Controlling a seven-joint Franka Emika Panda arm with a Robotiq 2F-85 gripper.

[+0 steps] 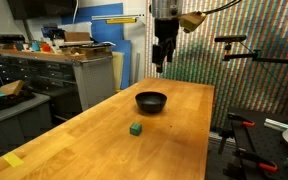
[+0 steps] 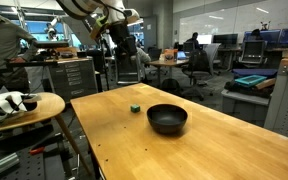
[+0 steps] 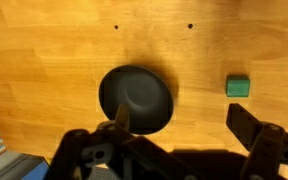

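Note:
On the wooden table sits a small green cube, alone on bare wood; the wrist view has the green cube at right. A black bowl stands close by, and from above the bowl looks empty. High over the table my gripper is open, well clear of both objects. Its two fingers show spread wide along the bottom of the wrist view, nothing between them. In the second exterior view the cube lies just left of the bowl.
Most of the table is clear. A yellow strip marks its near left part. Workbench drawers stand behind it, and a person is at the far left of the second exterior view.

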